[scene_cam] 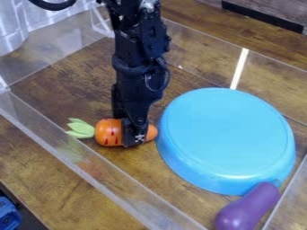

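Observation:
An orange toy carrot (110, 132) with pale green leaves lies on the wooden floor of a clear-walled enclosure, left of the blue disc. The black gripper (129, 124) reaches down from the top onto the carrot, its lower end over the carrot's right part. Whether its fingers are closed on the carrot cannot be told, as they are dark and overlap.
A large blue round lid (225, 137) fills the right middle. A purple toy eggplant (246, 208) lies at the lower right. Clear walls run along the left and front. Bare wood lies at upper left and behind the lid.

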